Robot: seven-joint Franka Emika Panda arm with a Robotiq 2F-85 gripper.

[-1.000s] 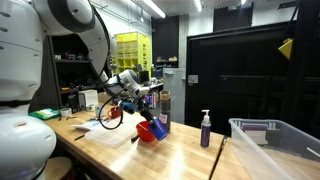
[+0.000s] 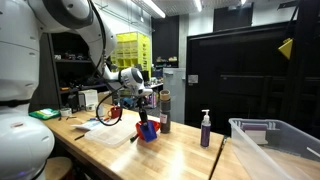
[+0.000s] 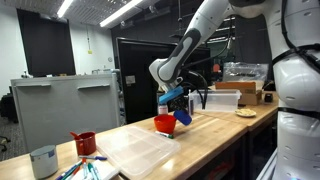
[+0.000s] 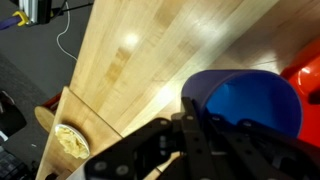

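Note:
My gripper is shut on the rim of a blue cup (image 4: 245,98), whose hollow inside shows in the wrist view. In exterior view 2 the blue cup (image 3: 183,115) hangs tilted beside a red bowl (image 3: 164,123) on the table. Seen from exterior view 1, the cup (image 2: 149,132) covers part of the bowl. Only an edge of the red bowl (image 4: 309,85) enters the wrist view at the right. The blue cup is empty.
A pump bottle (image 2: 205,130) and a dark canister (image 2: 165,112) stand behind. To the right is a large clear bin (image 2: 262,150). A red container (image 3: 86,145), a grey pot (image 3: 43,160) and markers lie at the other end. A large pale tray lies on the front table.
In exterior view 1 the blue cup has shifted left, in front of the red bowl, and leans less than before. The gripper has moved with it and still grips it.

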